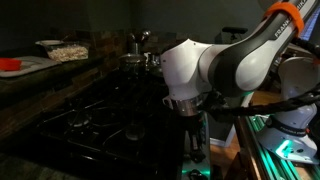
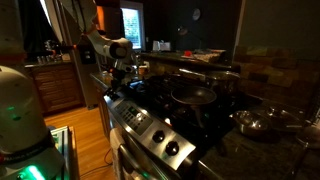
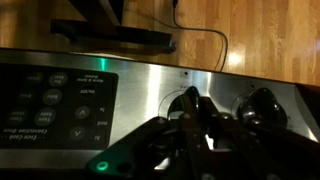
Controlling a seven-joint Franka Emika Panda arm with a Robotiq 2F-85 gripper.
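In the wrist view, my gripper is at a round black stove knob, its dark fingers closed about it and covering much of it. A second black knob shows to the right, apart from the fingers. Both are mounted on the steel front panel. In exterior view 1 my gripper points down at the front edge of the stove, where the knob is too dark to make out. Exterior view 2 shows the white arm at the far end of the range; the fingertips are unclear there.
A black keypad lies left of the knob. The oven handle juts out over the wooden floor. A frying pan and a metal pot are on the range side. The black cooktop looks bare near the arm.
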